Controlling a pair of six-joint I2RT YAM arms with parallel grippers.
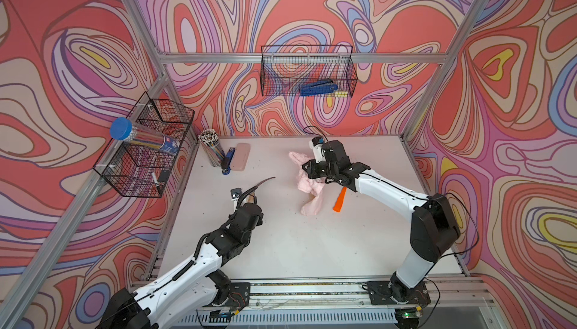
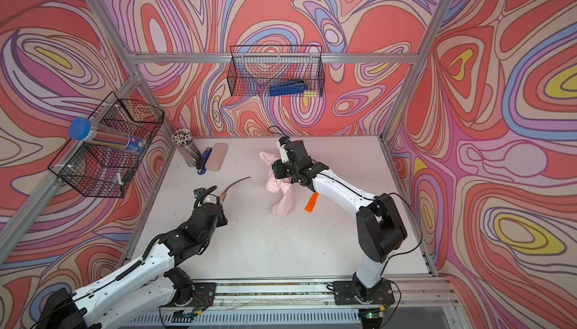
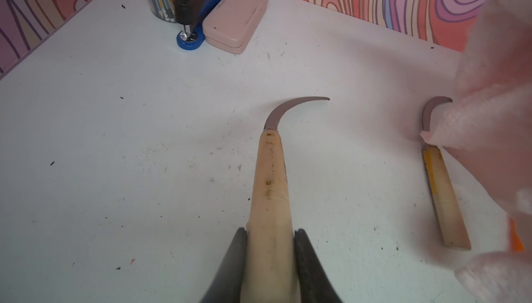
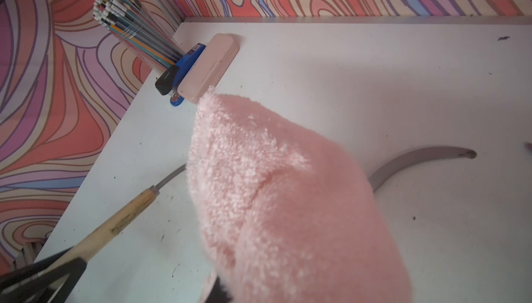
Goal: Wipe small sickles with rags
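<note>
A small sickle with a wooden handle and a thin curved blade is held by my left gripper, shut on the handle. In the top left view this blade points away to the right. My right gripper is shut on a fluffy pink rag, which hangs in folds right of that blade, apart from it. The rag hides most of the right fingers in the right wrist view. A second sickle lies on the table, partly behind the rag in the left wrist view.
An orange-handled tool lies right of the rag, partly under the right arm. At the back left stand a pencil holder, a blue stapler and a pink case. The table's front middle is clear.
</note>
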